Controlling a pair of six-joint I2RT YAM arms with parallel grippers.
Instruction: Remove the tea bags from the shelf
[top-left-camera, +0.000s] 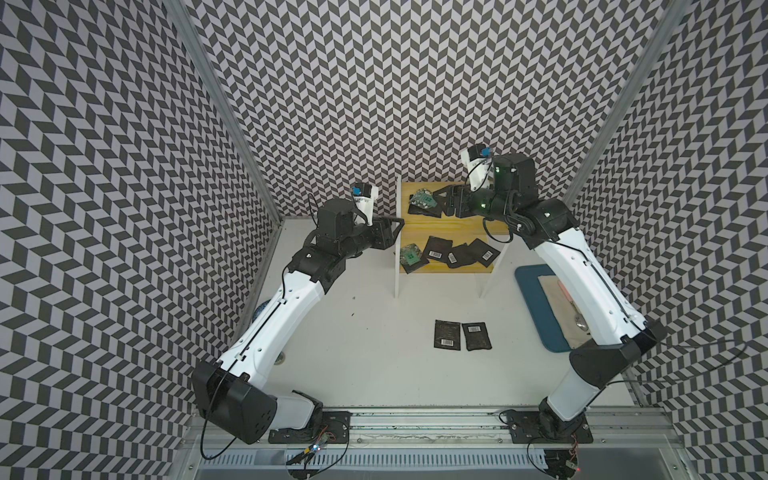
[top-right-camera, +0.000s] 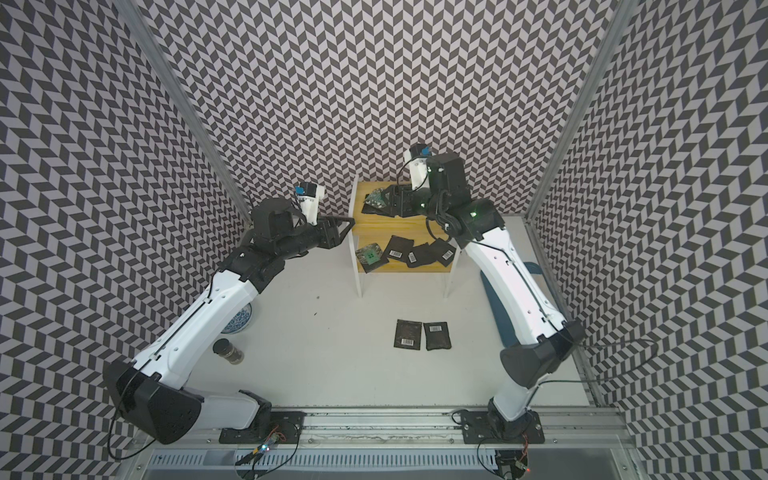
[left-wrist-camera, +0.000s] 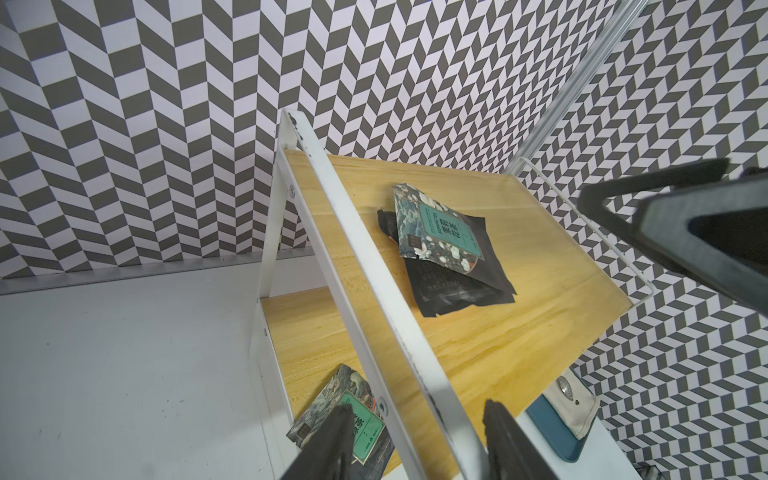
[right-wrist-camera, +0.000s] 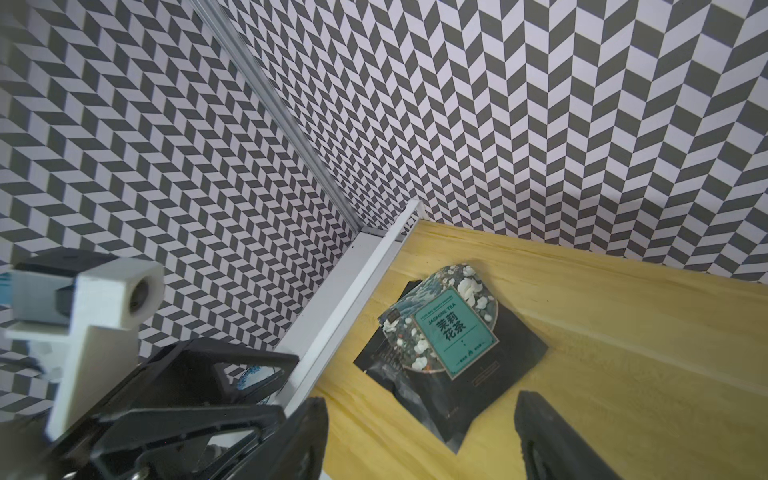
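On the top board of the shelf (left-wrist-camera: 528, 320) lies a black tea bag with a green jasmine label (right-wrist-camera: 460, 336), overlapping another dark packet. My right gripper is open just in front of this pair, nothing between its fingers. At the shelf's left side rail stands my left gripper, its fingers apart and the white rail seen between them; whether it touches the rail cannot be told. Several tea bags lie on the lower board, one with a green label (top-right-camera: 370, 255) and three dark bags (top-left-camera: 437, 249) beside it. Two dark tea bags (top-left-camera: 447, 335) (top-left-camera: 477, 336) rest on the table.
A blue tray (top-left-camera: 537, 308) with a cloth lies right of the shelf. A patterned bowl (top-right-camera: 238, 318) and a jar (top-right-camera: 228, 351) stand at the left, near my left arm.
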